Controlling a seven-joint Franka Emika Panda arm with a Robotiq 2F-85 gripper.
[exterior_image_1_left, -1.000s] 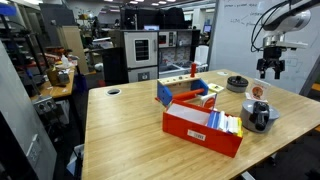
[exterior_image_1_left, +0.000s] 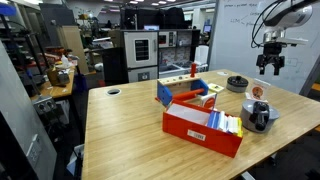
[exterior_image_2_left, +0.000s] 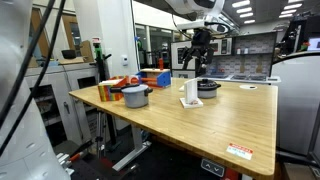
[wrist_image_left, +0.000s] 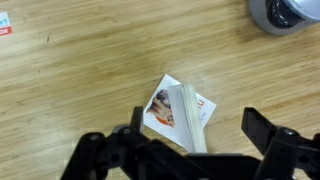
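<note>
A slim white, box-like item (wrist_image_left: 186, 112) stands on edge in the wrist view, beside or on a flat white sheet with a printed picture (wrist_image_left: 161, 106). In exterior view 2 the white item (exterior_image_2_left: 191, 88) rises from the wooden table. My gripper is open above it, its two fingers spread to either side with nothing held. Exterior view 2 has the gripper (exterior_image_2_left: 190, 62) clear of the item's top. From exterior view 1, the item (exterior_image_1_left: 259, 89) shows behind a pot, with the gripper (exterior_image_1_left: 271, 70) higher up.
A grey pot (exterior_image_1_left: 259, 117) stands near the table's front edge. Beside it is a red box (exterior_image_1_left: 198, 128) with colourful packs. A dark round pot (exterior_image_2_left: 208, 87) sits behind the white item. Bare table (exterior_image_2_left: 225, 125) lies to one side.
My gripper has risen slightly and shifted a little in exterior view 1. The table objects look unmoved.
</note>
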